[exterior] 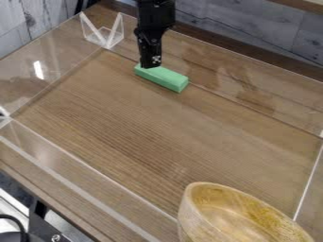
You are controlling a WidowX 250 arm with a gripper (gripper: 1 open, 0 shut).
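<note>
A green rectangular block (161,77) lies on the wooden table (151,142) toward the back, slightly angled. My black gripper (149,59) hangs from the top of the view just above and behind the block's left end, apparently not touching it. Its fingers are small and dark, and whether they are open or shut is unclear.
A wooden bowl (240,217) stands at the front right. A clear plastic object (101,30) is at the back left. Dark cables lie off the table at the lower left. The middle and right of the table are otherwise clear.
</note>
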